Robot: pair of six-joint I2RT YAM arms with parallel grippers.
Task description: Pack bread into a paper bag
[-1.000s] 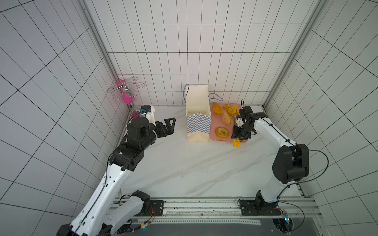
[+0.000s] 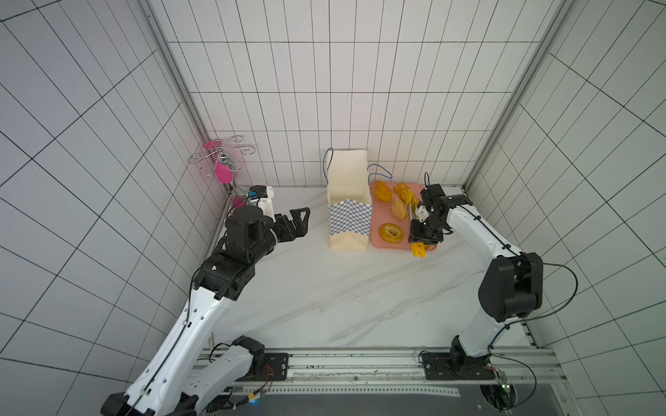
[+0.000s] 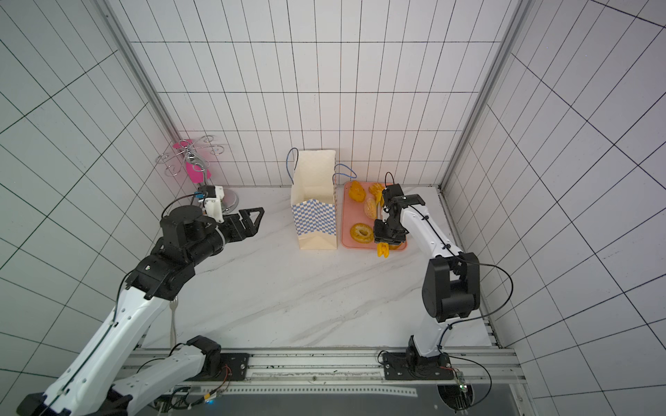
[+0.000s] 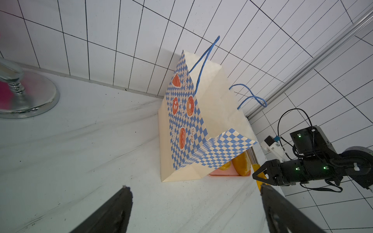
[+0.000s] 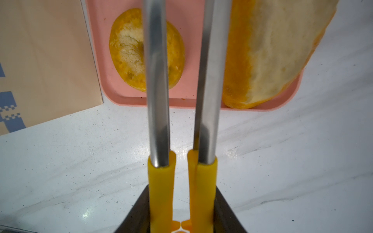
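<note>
My right gripper is shut on a pair of metal tongs [image 5: 157,97] with yellow handles [image 5: 161,190]. The tongs reach over the pink tray [image 2: 378,216], their two arms a little apart with no bread clearly gripped. Below them a bagel [image 5: 130,58] lies on the left and a long pale roll [image 5: 272,50] on the right. More bread shows on the tray: a golden piece [image 2: 381,191] and an oval roll [image 2: 398,208]. Directly left of the tray stands the paper bag [image 2: 349,218], upright with its top open. Well left of it, my left gripper [image 2: 301,222] is open and empty.
A metal stand with a round base [image 4: 29,95] is at the back left. Blue cord handles [image 4: 248,95] stick out from the bag's top. The front and middle of the marble table [image 2: 340,298] are clear.
The tongs in my right gripper have turned slightly, their yellow handle ends shifting a little right and back. The left arm, bag and tray look unchanged.
</note>
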